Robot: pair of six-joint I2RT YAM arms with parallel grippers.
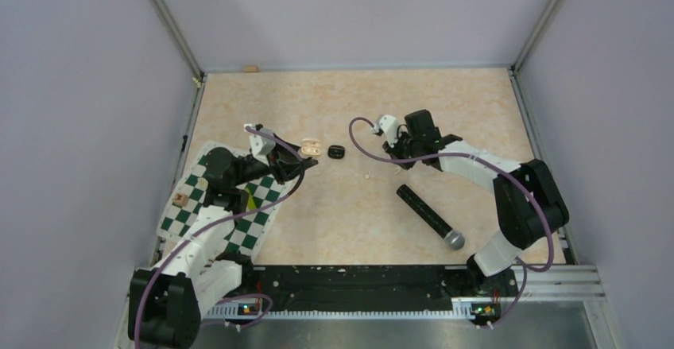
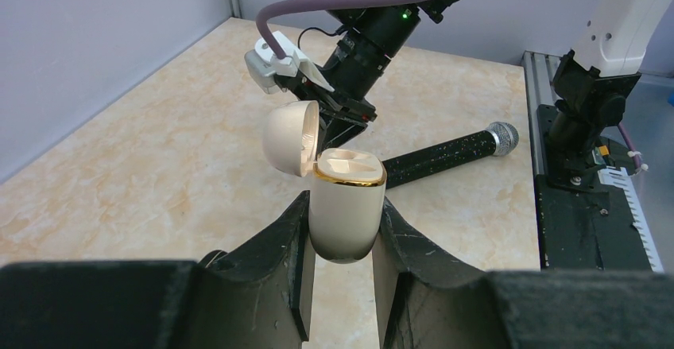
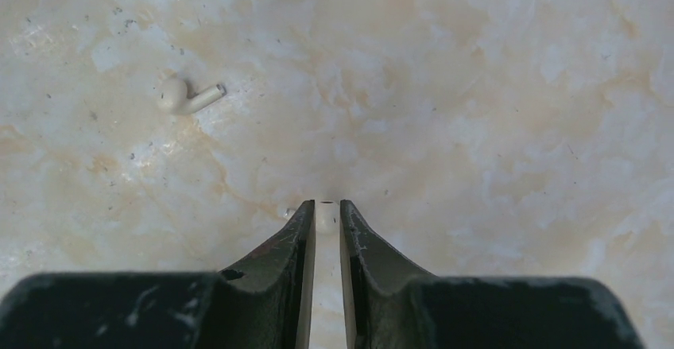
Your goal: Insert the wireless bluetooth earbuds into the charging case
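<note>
My left gripper is shut on the open white charging case (image 2: 346, 198), whose lid (image 2: 288, 136) stands up behind it; the case also shows in the top view (image 1: 311, 148). Two white earbuds lie on the table in the right wrist view: one (image 3: 177, 95) at upper left, the other (image 3: 326, 219) just beyond the fingertips of my right gripper, partly hidden by them. That gripper points down over the table with a narrow gap between its fingers; whether anything is between them I cannot tell.
A black case (image 1: 336, 152) lies in the middle of the table. A black microphone (image 1: 421, 210) lies at front right. A checkered board (image 1: 254, 234) with objects is under the left arm. The back of the table (image 1: 334, 95) is clear but for a small beige object at its left end.
</note>
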